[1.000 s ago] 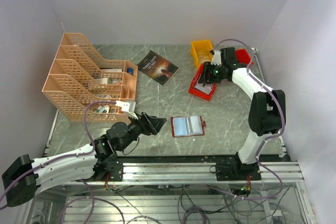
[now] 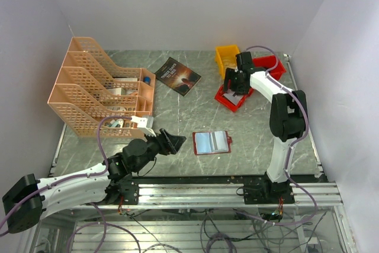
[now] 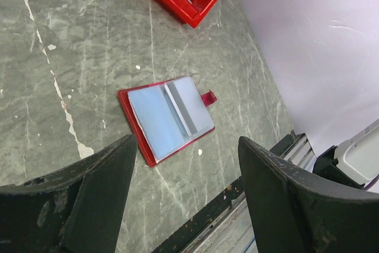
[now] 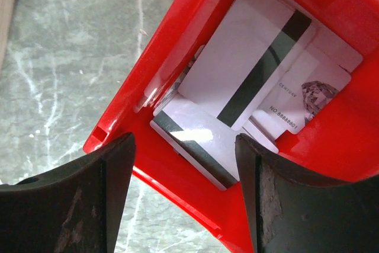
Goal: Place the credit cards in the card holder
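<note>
My right gripper is open, low over a red box (image 2: pixel 227 102) holding several white cards (image 4: pixel 237 51), some with dark stripes; in the right wrist view its fingers straddle a striped card at the box's lower part, with no grip on it visible. The open card holder (image 2: pixel 211 142), red-edged with clear sleeves (image 3: pixel 157 119) and a side tab, lies flat at the front middle of the table. My left gripper (image 2: pixel 173 143) hangs open just left of the holder, nothing between its fingers in the left wrist view.
A peach slotted organizer (image 2: pixel 77 93) with small items fills the back left. A poster or booklet (image 2: pixel 177 76) lies at the back middle. A yellow bin (image 2: pixel 227 54) and another red bin (image 2: pixel 272 63) stand behind the right gripper. The table's centre is clear.
My right arm has shifted left and turned slightly over the red box, its wrist now more upright in the top view. The left gripper has barely moved.
</note>
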